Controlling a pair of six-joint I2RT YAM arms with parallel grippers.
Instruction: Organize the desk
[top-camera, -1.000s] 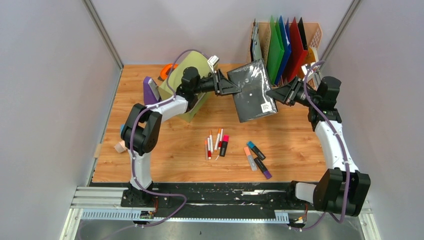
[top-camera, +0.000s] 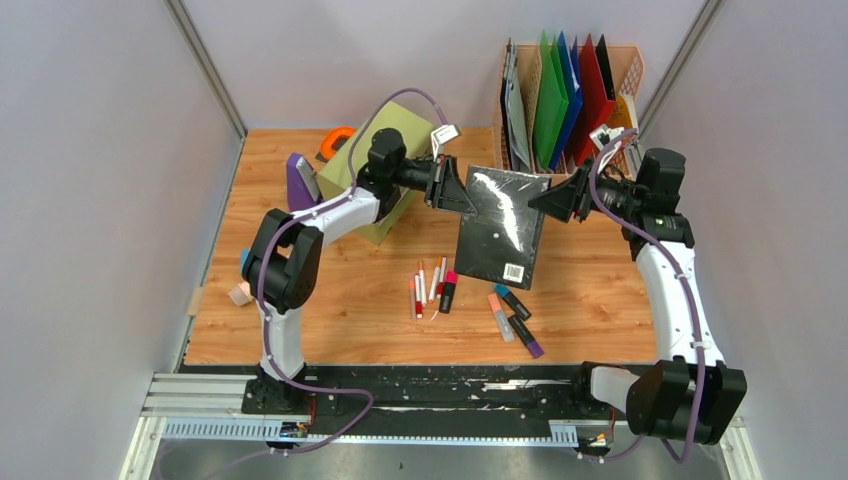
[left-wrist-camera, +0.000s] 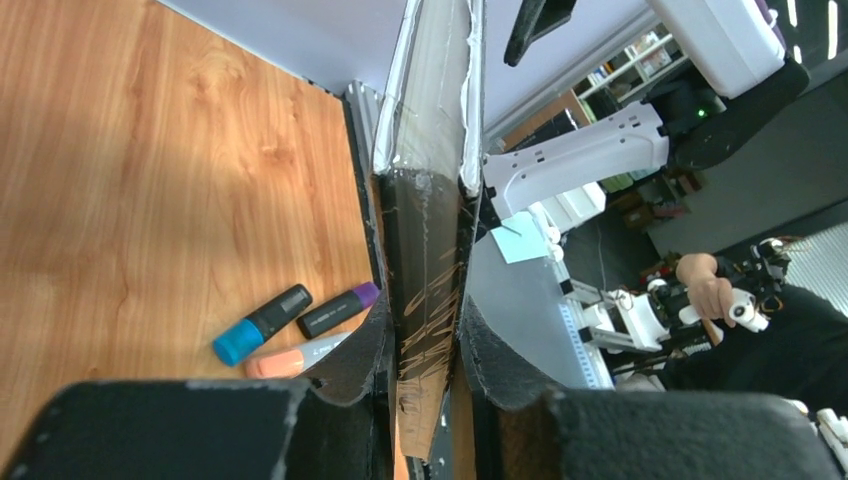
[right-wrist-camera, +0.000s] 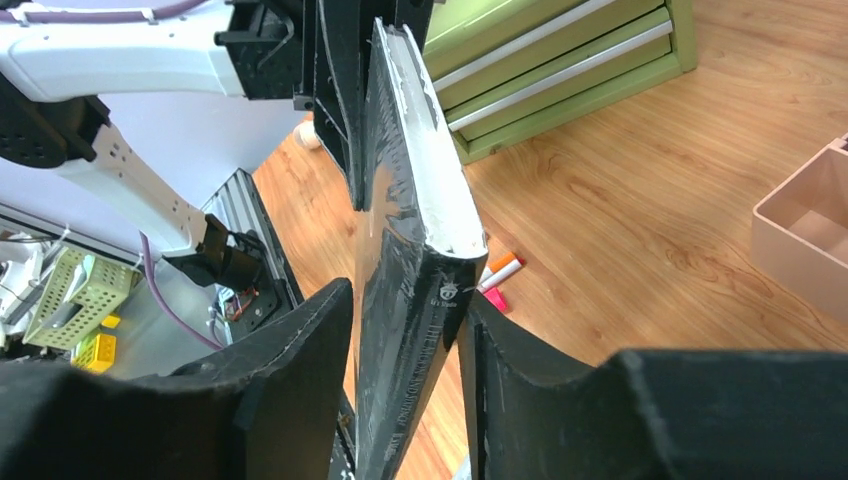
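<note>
A black, shrink-wrapped book with a white barcode label is held in the air above the desk's middle. My left gripper is shut on its left side; in the left wrist view the book's edge runs between the fingers. On the other side my right gripper is part open around it, with the spine between its fingers in the right wrist view.
Pens and markers lie loose on the front middle. A file basket with coloured folders stands back right, a green box back left. A pink bin shows in the right wrist view.
The book has shifted toward the front and now hangs lower in the top view, over the upper markers. Both grippers have moved slightly with it.
</note>
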